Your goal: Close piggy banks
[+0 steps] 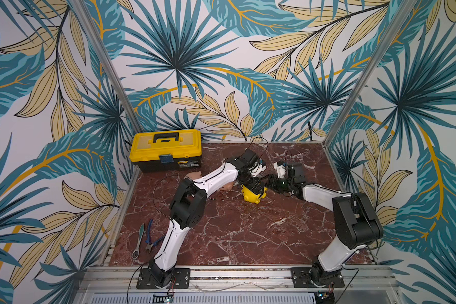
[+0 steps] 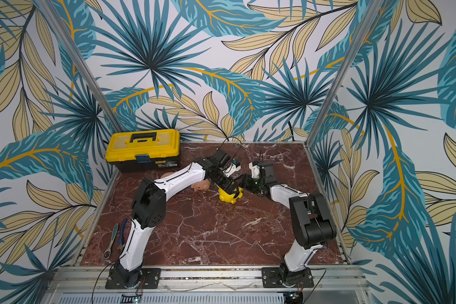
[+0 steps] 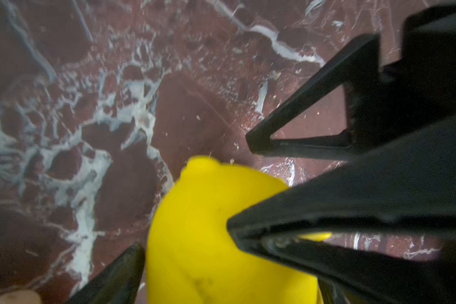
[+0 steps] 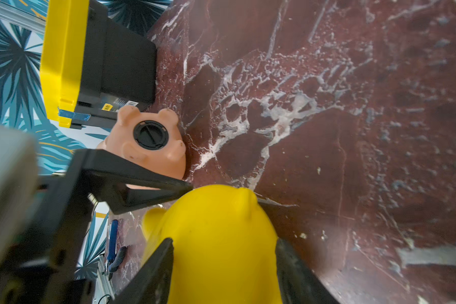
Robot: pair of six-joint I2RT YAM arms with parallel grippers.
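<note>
The yellow piggy bank (image 1: 253, 194) is at mid-table between both grippers. In the left wrist view its smooth body (image 3: 197, 243) fills the bottom; no plug shows there. My left gripper has a finger on each side of it, and whether they press on it cannot be told. From the right, my right gripper reaches in, its fingers spread and straddling the yellow body; one fingertip lies across it in the left wrist view. A pink piggy bank (image 4: 172, 152) lies with its black plug (image 4: 151, 134) facing the right wrist camera, the plug seated in its opening.
A second pink shape (image 1: 193, 175) is partly behind the left arm. The yellow and black toolbox (image 1: 165, 149) stands at the back left. Pliers (image 1: 149, 238) and a green-handled tool (image 1: 138, 240) lie front left. The front middle and front right of the table are bare.
</note>
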